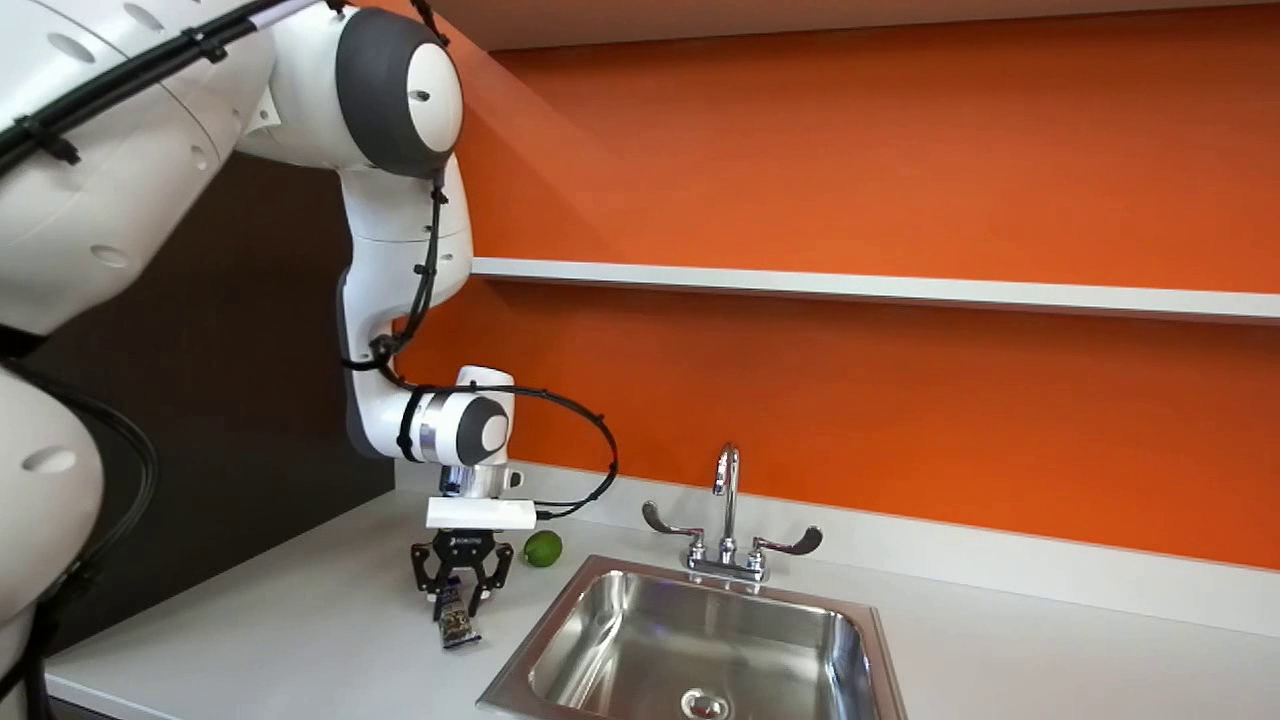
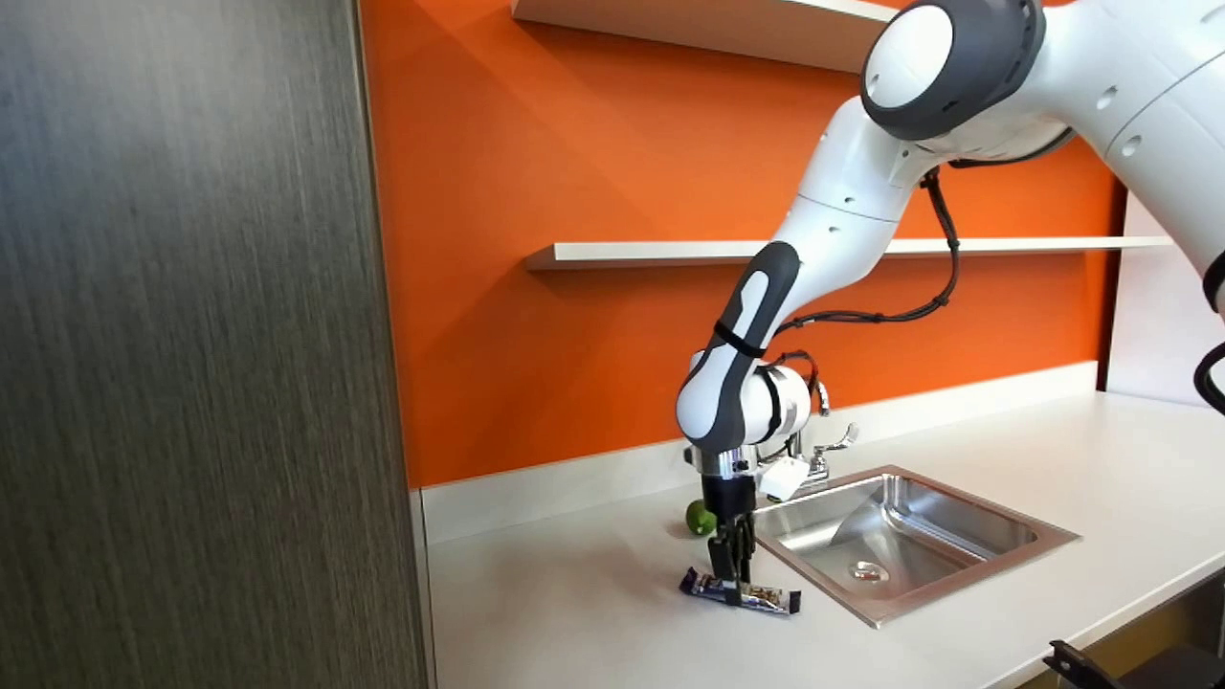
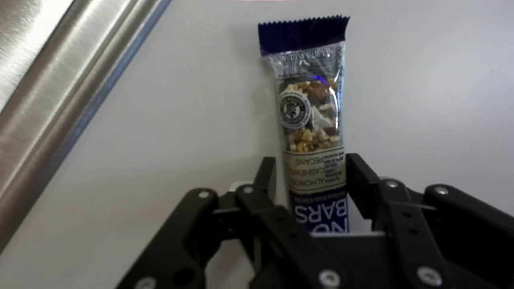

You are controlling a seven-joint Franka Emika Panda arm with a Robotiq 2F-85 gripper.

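Observation:
A wrapped nut bar [image 3: 312, 120] with dark blue ends lies on the counter, running lengthwise between my fingers in the wrist view. My gripper is part open and straddles the bar. Its right finger [image 3: 359, 178] lies against or very near the wrapper, while a narrow gap shows at the left finger [image 3: 266, 176]. In exterior view 1, the gripper [image 1: 457, 607] points down over the bar [image 1: 456, 626]. Exterior view 2 shows the bar [image 2: 764, 598] on the counter, with the fingers across its middle. The bar's near end is hidden in the wrist view.
A green lime [image 1: 542, 548] sits on the counter behind the gripper. To the right is a steel sink [image 1: 873, 672] with a faucet [image 1: 729, 504]. Bare counter [image 2: 551, 597] lies to the left, beside a dark panel [image 2: 184, 344]. A white shelf [image 1: 840, 284] runs above.

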